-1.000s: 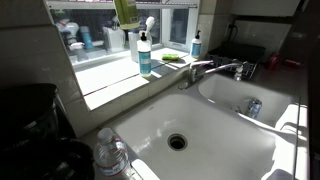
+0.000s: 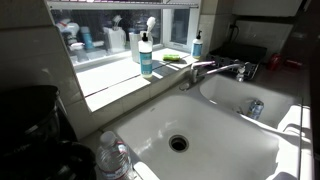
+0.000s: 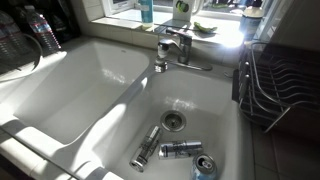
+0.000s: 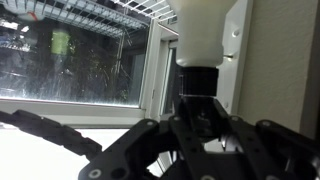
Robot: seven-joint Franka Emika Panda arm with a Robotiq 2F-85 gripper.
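Observation:
In the wrist view my gripper is shut on a bottle, with its white part and black collar showing above the dark fingers. It is held up in front of the window, near the frame and the wall. The rest of the bottle is cut off or hidden. In the window glass a small yellow-green patch shows, apparently a reflection. Neither arm nor gripper appears in exterior view 1.
A teal pump bottle, a green sponge and another pump bottle stand along the sill. Below lies the double sink with its faucet. Cans lie in one basin. A dish rack stands at right.
The sill and sink things have stayed put.

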